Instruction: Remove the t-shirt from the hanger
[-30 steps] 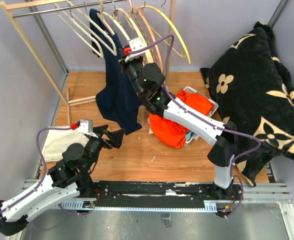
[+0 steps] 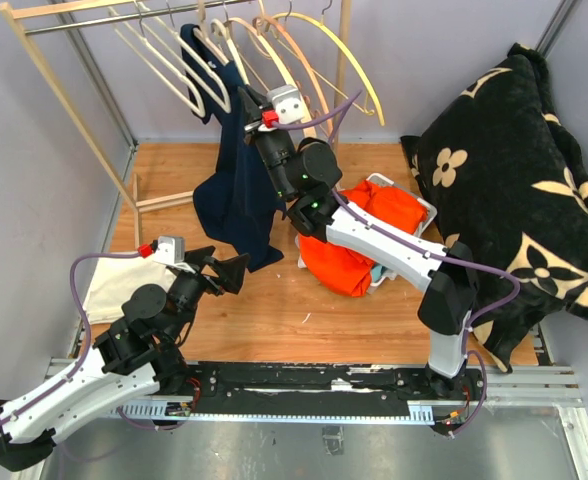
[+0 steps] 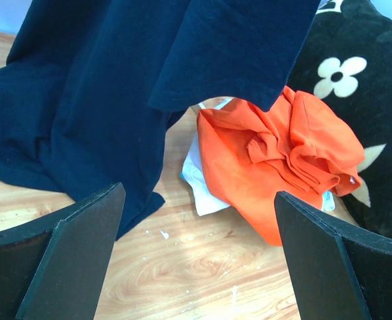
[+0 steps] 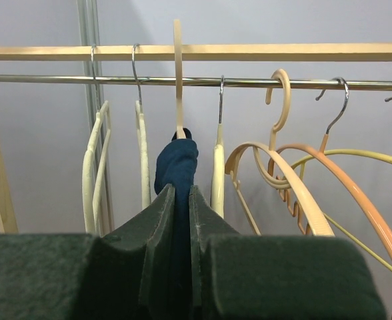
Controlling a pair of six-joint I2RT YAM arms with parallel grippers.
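Note:
A dark navy t-shirt (image 2: 236, 195) hangs from the rack, its lower end reaching down toward the wooden floor. In the right wrist view the shirt (image 4: 178, 163) is bunched around a pale wooden hanger (image 4: 179, 80), whose hook reaches over the metal rod. My right gripper is shut on the shirt's cloth, just below the hanger's neck. Low at the left, my left gripper (image 2: 236, 272) stands open, empty and apart from the shirt. The left wrist view shows the shirt (image 3: 109, 87) hanging beyond the fingers (image 3: 83, 247). Most of the hanger is hidden inside the cloth.
Close on both sides of the shirt hang white hangers (image 2: 169, 65), with orange and yellow hangers (image 2: 354, 60) to the right. Orange cloth (image 2: 349, 255) lies in a basket. A black floral cushion (image 2: 514, 180) fills the right side. Bare floor lies in front.
My right gripper has moved slightly to the right, up and toward the front, and the shirt's upper part has shifted right with it. The left arm has not moved.

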